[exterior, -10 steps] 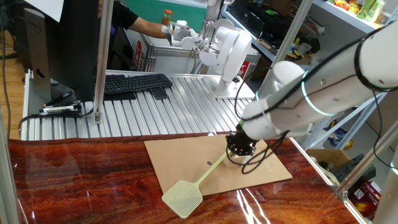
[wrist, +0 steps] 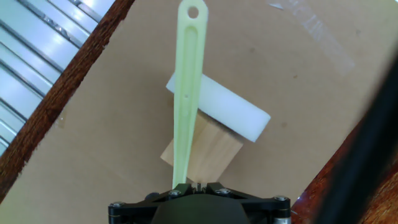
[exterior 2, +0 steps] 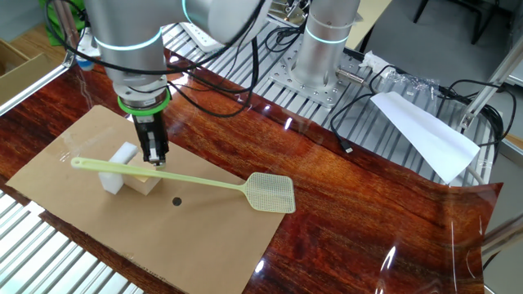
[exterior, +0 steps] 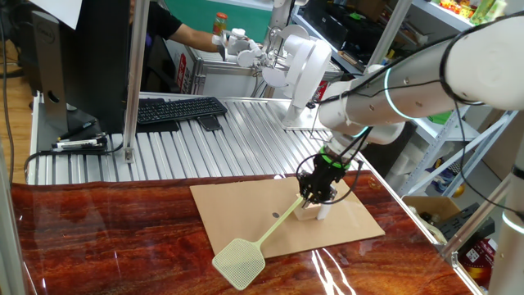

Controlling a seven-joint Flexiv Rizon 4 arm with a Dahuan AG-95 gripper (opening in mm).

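A pale yellow-green fly swatter (exterior 2: 270, 193) lies with its handle across a white block (wrist: 233, 108) and a wooden block (wrist: 214, 149). Its mesh head (exterior: 239, 263) reaches past the cardboard's edge. The gripper points down close to the handle, by the wooden block; in exterior view 2 its tip (exterior 2: 155, 163) is just behind the handle. In the wrist view its fingers are together, and the handle runs under the left one, off to the side of where they meet. Nothing shows between them. Whether the fingertips touch the handle is hidden.
The cardboard sheet (exterior 2: 204, 237) lies on the glossy brown tabletop (exterior: 106, 238), which is clear on its left side. A keyboard (exterior: 182, 110) and a white robot arm (exterior: 307, 70) stand on the slatted metal surface behind. Loose black cables hang around the wrist.
The arm's wrist has swung from a slanted to a more upright pose, while the gripper stayed near the handle. The swatter's head has shifted very slightly; the blocks appear in the same place.
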